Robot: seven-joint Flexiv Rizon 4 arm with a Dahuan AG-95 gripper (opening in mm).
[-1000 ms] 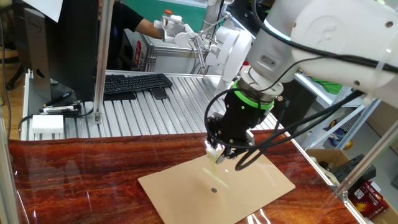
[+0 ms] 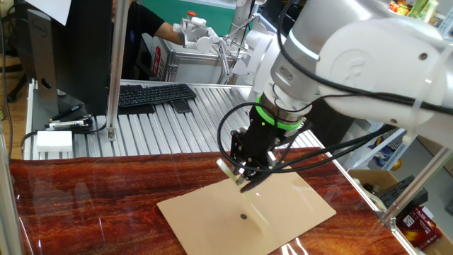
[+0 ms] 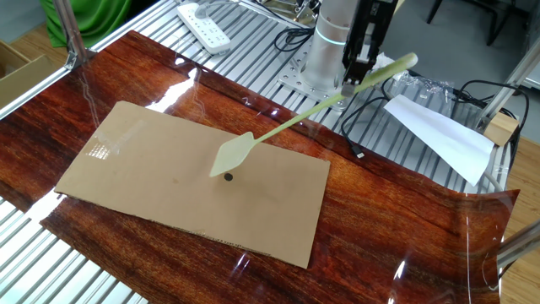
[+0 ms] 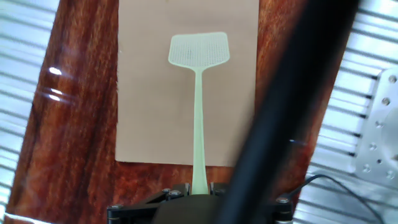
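A pale green fly swatter [image 3: 295, 120] is gripped by its handle in my gripper [image 3: 350, 84], which is shut on it. The handle's butt end sticks up behind the fingers, and the shaft slopes down to the flat head [image 3: 234, 155] over the brown cardboard [image 3: 278, 203]. A small dark spot [image 3: 229, 177] on the cardboard shows right beside the head. In the wrist view the swatter's mesh head [image 4: 199, 50] points straight away from my gripper, over the board. Whether the head touches the cardboard I cannot tell.
Under the cardboard lies a glossy wood-patterned sheet [image 2: 85, 205] on a slatted metal table. A keyboard [image 2: 157, 95] and a white box [image 2: 54, 141] sit at the back left. A power strip [image 3: 203, 29] and white paper [image 3: 440, 139] stand clear of the board.
My gripper has moved slightly left in exterior view 1, still holding the swatter. The swatter has swung, its butt end now jutting further to the upper left.
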